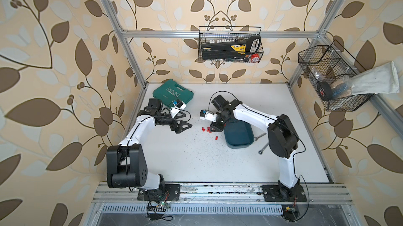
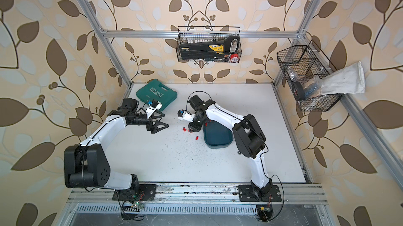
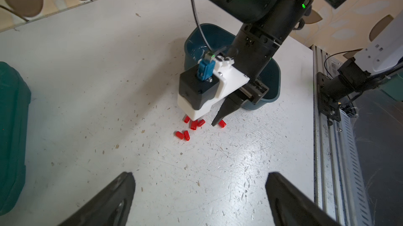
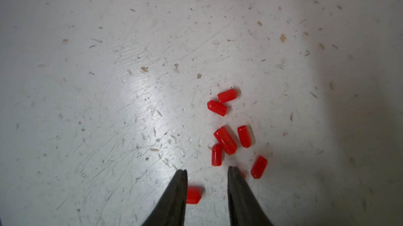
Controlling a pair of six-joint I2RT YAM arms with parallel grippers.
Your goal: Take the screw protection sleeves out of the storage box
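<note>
Several red screw sleeves (image 4: 226, 139) lie loose on the table left of the dark teal storage box (image 1: 238, 135), one apart toward the front (image 1: 216, 137). My right gripper is low over them, fingertips parted a little, with a red sleeve just beside the left fingertip on the table; no held sleeve shows. In the top left view, red shows at the box's rear, partly hidden by the arm. My left gripper stands wide open and empty, left of the sleeves.
A green case (image 1: 172, 91) lies at the back left. Wrenches (image 1: 262, 148) lie right of the box. The front middle of the table (image 1: 210, 163) is clear. Wire baskets hang on the back and right walls.
</note>
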